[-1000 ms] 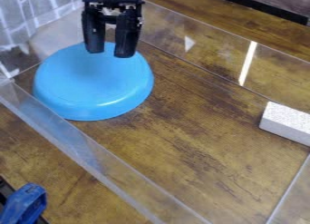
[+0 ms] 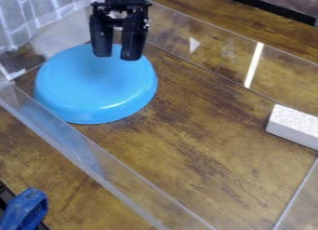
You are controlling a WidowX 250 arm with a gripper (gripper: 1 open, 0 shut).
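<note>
My black gripper [image 2: 117, 44] hangs at the top left, above the back part of a round light-blue object [image 2: 95, 89], its two fingers pointing down and apart, with nothing seen between them. Whether the fingertips touch the blue surface cannot be told from this view.
A white block [image 2: 296, 126] lies at the right. A dark blue object [image 2: 21, 213] is at the bottom left corner. Clear transparent edges cross the wooden surface [image 2: 205, 141]. A pale object stands behind the blue round one. The middle right of the wood is free.
The gripper shows only a very slight shift. The objects have not visibly moved.
</note>
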